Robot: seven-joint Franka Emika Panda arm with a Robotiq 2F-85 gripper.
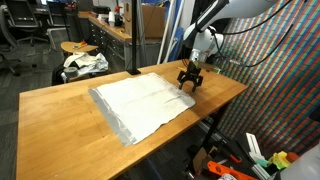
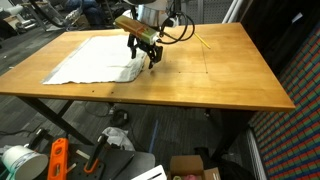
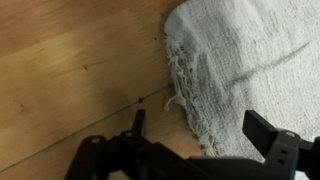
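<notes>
A white cloth (image 1: 140,103) with a frayed edge lies spread over the wooden table; exterior view 2 shows the same cloth (image 2: 90,62) left of the arm. My gripper (image 1: 188,84) is at the cloth's right end, pointing down. In the wrist view the frayed edge of the cloth (image 3: 255,75) runs between the two fingers of my gripper, which stand wide apart. One finger (image 3: 139,124) is over bare wood, the other over cloth. Nothing is gripped. The gap in height to the cloth is hard to judge.
Bare tabletop (image 2: 215,75) lies to the right of the cloth in exterior view 2, and more bare wood (image 1: 60,120) to its left in exterior view 1. A thin yellow stick (image 2: 204,42) rests near the back edge. A cardboard box (image 2: 195,168) stands below the table.
</notes>
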